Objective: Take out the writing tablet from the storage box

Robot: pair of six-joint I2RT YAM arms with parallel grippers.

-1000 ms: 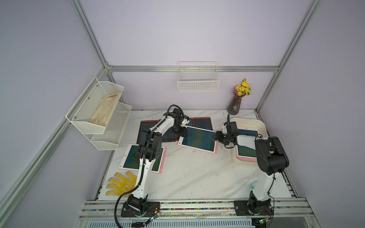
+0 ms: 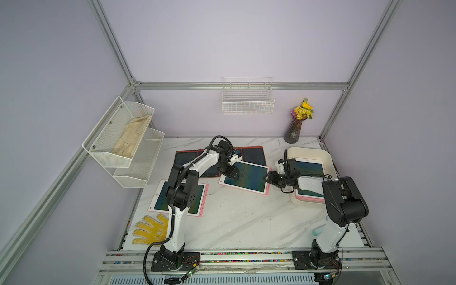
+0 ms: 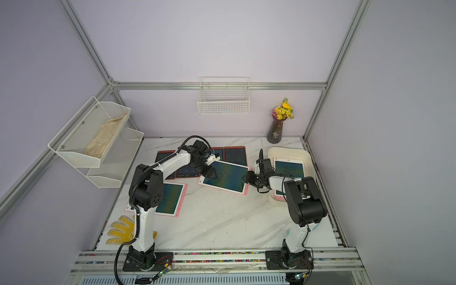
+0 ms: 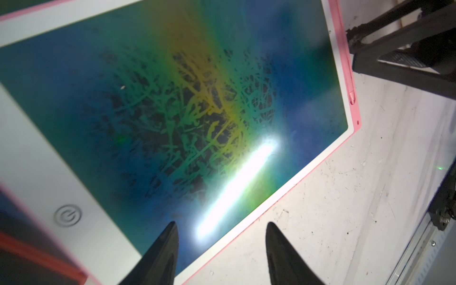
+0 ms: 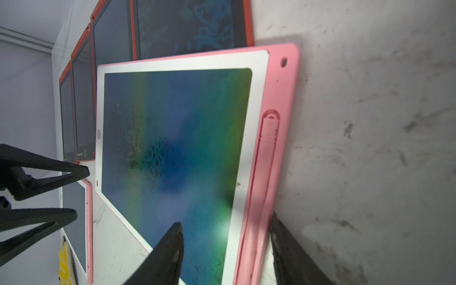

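A white-and-pink writing tablet (image 2: 247, 177) lies on the table at the centre. My left gripper is open over its left part, nothing between its fingers. My right gripper is open at the tablet's right pink edge, low by the pen slot, not visibly holding it. Another pink tablet (image 3: 288, 167) lies in the cream storage box (image 2: 304, 152) at the right, partly hidden by the right arm. A third (image 2: 201, 205) lies at the left front.
Red-rimmed dark tablets (image 3: 234, 155) line the back, with a flower vase (image 2: 293, 131) behind the box. A yellow glove (image 2: 152, 230) lies front left, a wire shelf (image 2: 125, 161) hangs left. The centre front table is clear.
The centre tablet has shifted slightly toward the front and left. Both grippers have moved slightly frontward with it; the left one now sits further over the tablet.
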